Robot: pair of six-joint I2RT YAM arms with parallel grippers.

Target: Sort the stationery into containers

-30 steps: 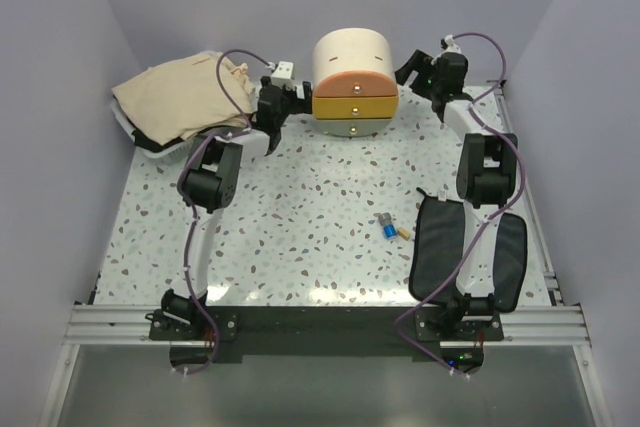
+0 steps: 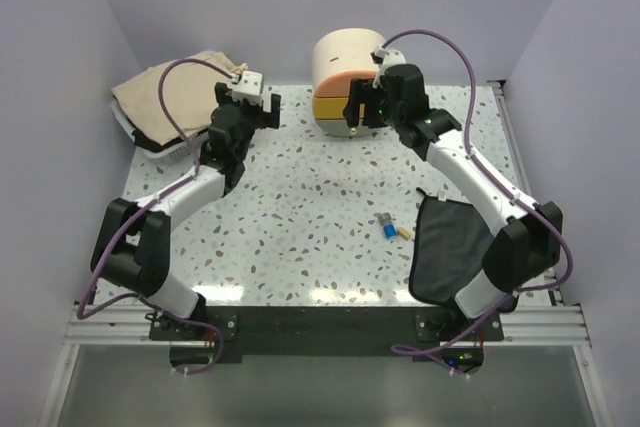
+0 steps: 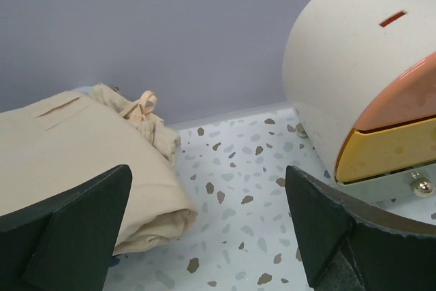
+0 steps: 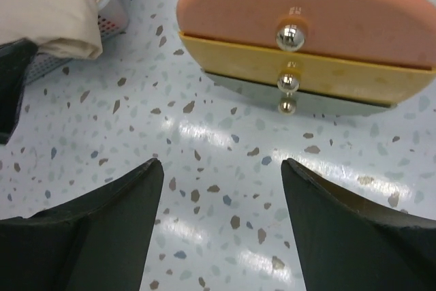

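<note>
A small rounded cabinet (image 2: 347,51) with an orange, a yellow and a grey-green drawer stands at the back; all its drawers are closed in the right wrist view. In front of its right half is my right gripper (image 2: 366,107), fingers part open and only bare table between its fingers. My left gripper (image 2: 268,110) stands open and empty left of the cabinet, facing the back wall. On the table lie a small blue-and-grey item (image 2: 389,230) and a yellowish stub (image 2: 404,233), both away from either gripper.
A white basket (image 2: 170,154) at back left is heaped with beige cloth (image 2: 175,97). A dark mat or pouch (image 2: 455,247) lies at the right, with a small white item (image 2: 442,196) at its top edge. The table's middle and left front are clear.
My right gripper has swung left from beside the cabinet to in front of it. The left gripper has drawn back leftward from the cabinet's side. The small table items have not moved.
</note>
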